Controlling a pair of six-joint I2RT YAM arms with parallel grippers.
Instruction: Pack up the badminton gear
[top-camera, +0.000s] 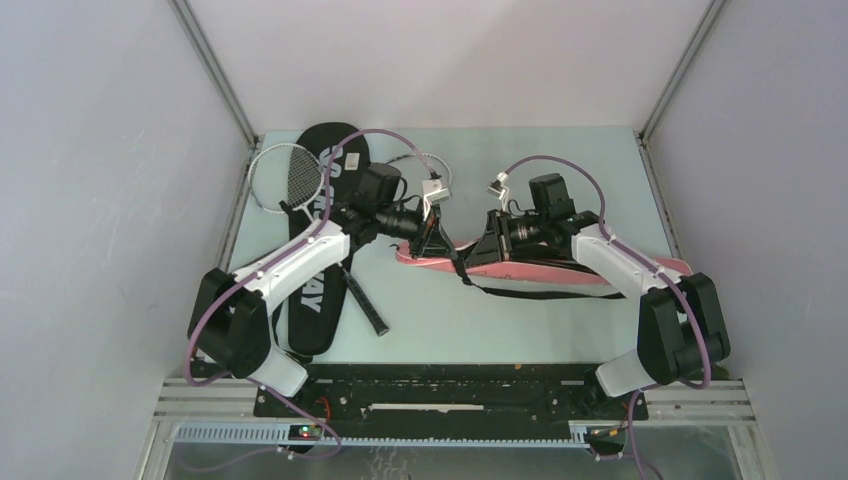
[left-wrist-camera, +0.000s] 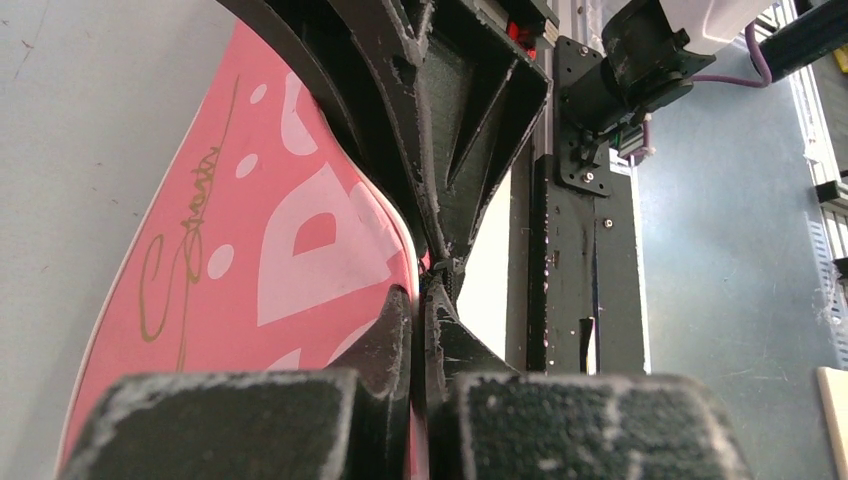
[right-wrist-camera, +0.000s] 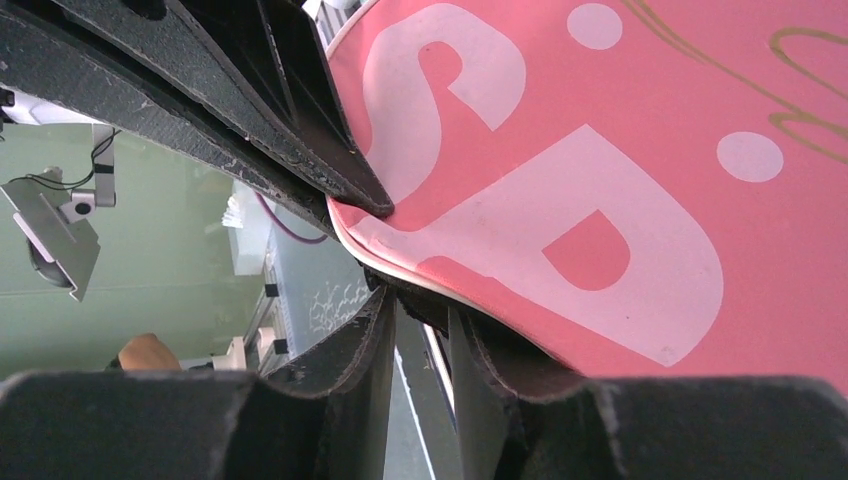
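Observation:
A long pink racket bag (top-camera: 510, 271) stands on edge across the table's middle and right, its side partly hidden by both arms. My left gripper is shut on its thin pale-piped edge. Close by on the right, my right gripper stands open at that same edge; a black piece of the bag shows behind the gap, and I cannot tell whether it lies between the fingers. A black strap (top-camera: 545, 295) hangs along the bag's front. At left, a racket (top-camera: 270, 180) and a black racket bag (top-camera: 325, 300) lie on the table.
Another racket head (top-camera: 447, 165) shows behind the left arm. A dark racket handle (top-camera: 366, 303) extends past the black bag's right side. Clear table lies in front of the pink bag and at the back right.

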